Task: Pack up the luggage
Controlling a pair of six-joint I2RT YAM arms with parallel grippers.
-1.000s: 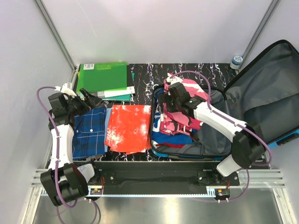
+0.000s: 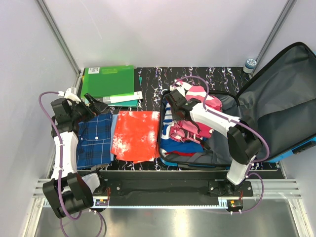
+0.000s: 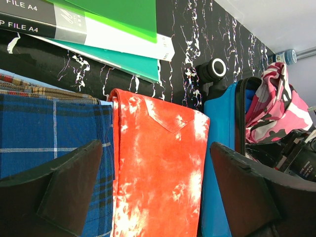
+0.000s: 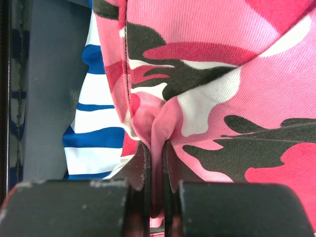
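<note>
The suitcase lies open on the right side of the table. Inside it is a pink camouflage garment, bunched over a blue-and-white striped one. My right gripper is shut on a pinched fold of the pink garment, near its edge. Over the plaid clothes at the left, my left gripper hangs open and empty; its dark fingers frame the left wrist view. Below it lie a folded blue plaid shirt and, further right, a folded red-and-white tie-dye garment.
Green and black files are stacked at the back left. The raised suitcase lid blocks the far right. A small jar stands in the back right corner. Bare black table shows between the files and the suitcase.
My right arm has swung left and slightly toward the front, its gripper ending nearer the suitcase's left side. The pink garment's left part has shifted with it. The left arm looks unmoved.
</note>
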